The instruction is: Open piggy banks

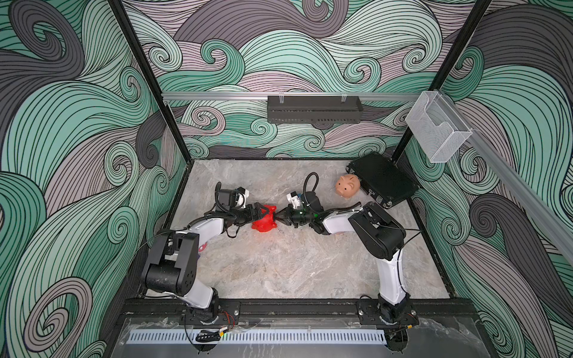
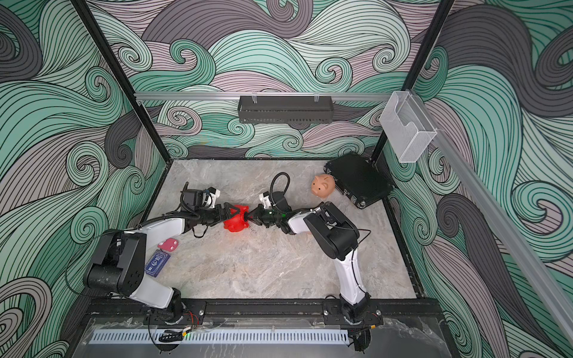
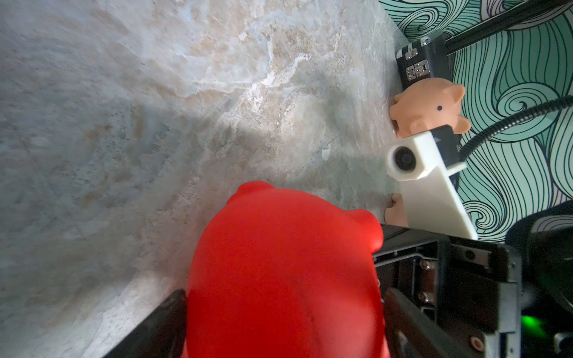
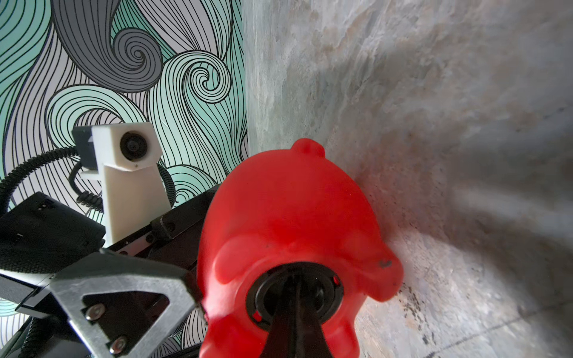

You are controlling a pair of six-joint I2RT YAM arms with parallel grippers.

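A red piggy bank (image 1: 263, 222) is between my grippers at mid-table. My left gripper straddles it from the left, a finger on either side of its red body; whether it grips tightly I cannot tell. My right gripper is shut, its fingertips pointing into the black ring (image 4: 268, 279) on the bank's underside and partly hidden there. A tan piggy bank (image 2: 323, 186) stands at the back right, beside a black case.
The black case (image 2: 358, 177) fills the back right corner. A pink object (image 2: 167, 244) and a blue card-like item (image 2: 157, 262) lie by the left arm. The front middle of the table is clear.
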